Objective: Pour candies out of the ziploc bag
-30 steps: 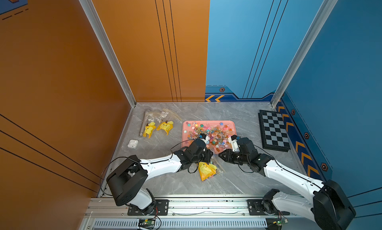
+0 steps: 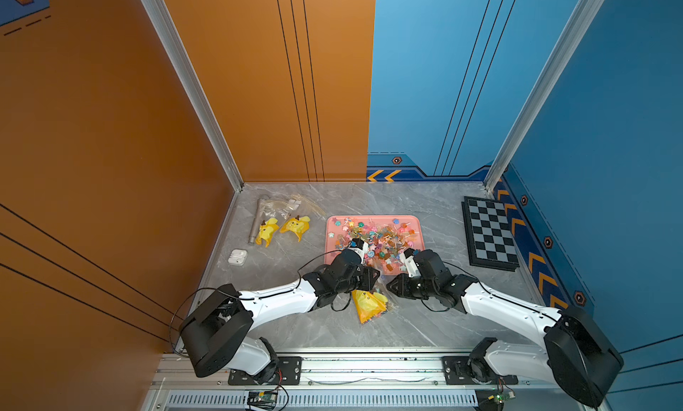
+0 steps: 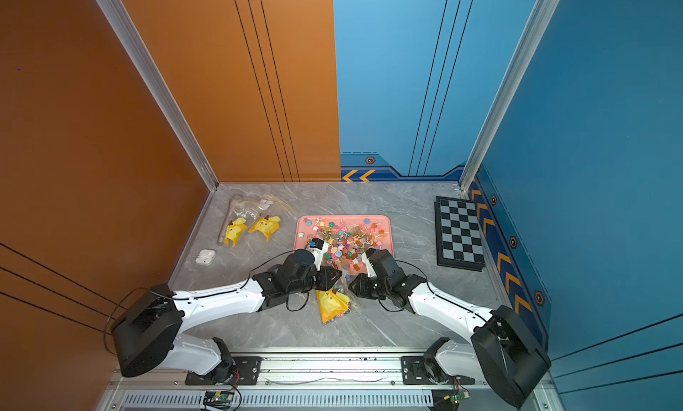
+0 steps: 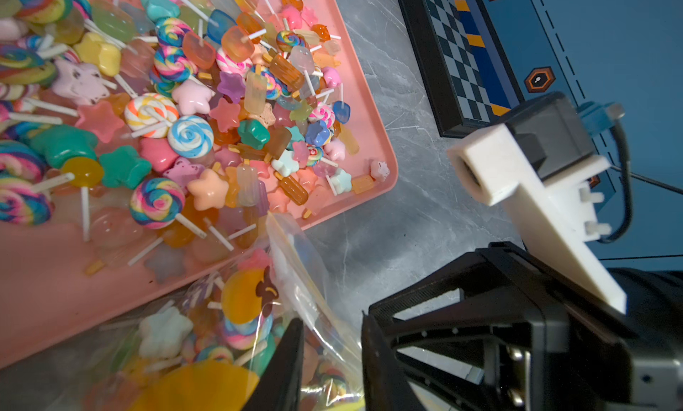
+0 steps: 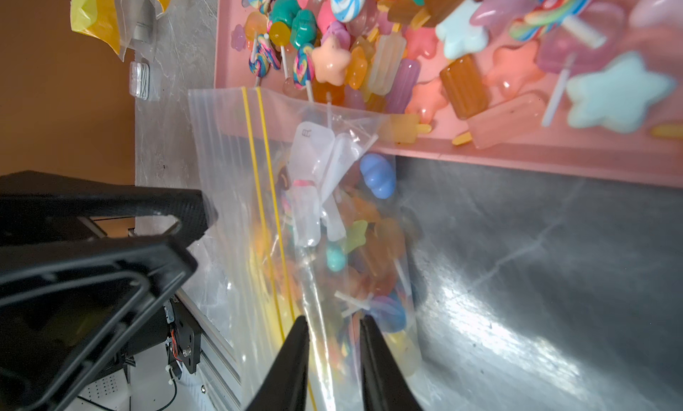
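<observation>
A clear ziploc bag (image 2: 369,305) with a yellow character print lies in front of the pink tray (image 2: 374,218), candies showing through its plastic. Its mouth edge, with two yellow zip lines, shows in the right wrist view, where the bag (image 5: 355,261) stands up beside the tray. My left gripper is part open at the mouth, the bag's pale edge running through the gap between its fingers. From the other side my right gripper stands open, bag plastic showing between and behind its fingertips; contact is unclear. Many candies (image 4: 192,119) fill the tray.
Two more yellow-printed bags (image 2: 294,227) and a clear roll lie at the back left, a white earphone case (image 2: 237,256) nearer. A checkered board (image 2: 491,231) stands at the far right. Grey table shows on both sides of the tray.
The right one came left toward the bag before that. The printed bag barely moved.
</observation>
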